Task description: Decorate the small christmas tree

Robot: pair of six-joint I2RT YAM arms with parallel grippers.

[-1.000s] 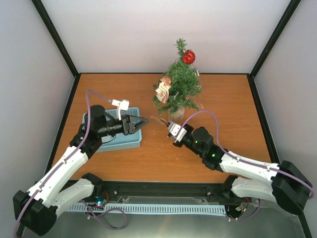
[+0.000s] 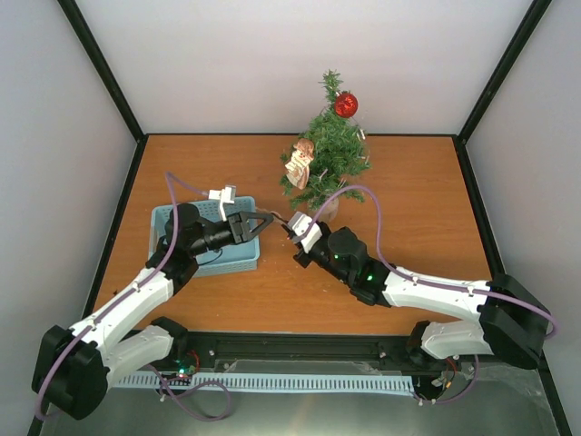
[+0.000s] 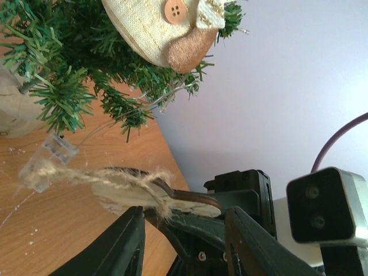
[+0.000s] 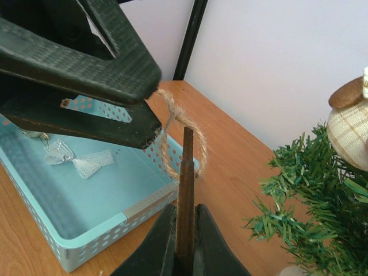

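Note:
A thin wooden ornament (image 3: pixel 192 207) with a twine loop (image 3: pixel 115 177) is held edge-on by my right gripper, which is shut on it. In the right wrist view the twine (image 4: pixel 201 146) rises from the ornament's tip towards the left gripper's dark fingers (image 4: pixel 132 63). My left gripper is part open, its fingertips close to the ornament and twine; no grip on either shows. Behind both grippers stands the small green tree (image 2: pixel 340 150), bearing a red ball (image 2: pixel 346 104) and a cream cloth ornament (image 2: pixel 300 163).
The light-blue basket (image 4: pixel 69 241) sits below the left arm, with silvery bows (image 4: pixel 92 164) inside. A clear clip (image 3: pixel 57 149) hangs by a wire near the tree's lower branches. The table's front right is bare.
My right gripper has moved left with the ornament, towards the left gripper. The left gripper has shifted slightly right, and the two now nearly meet above the basket's right edge.

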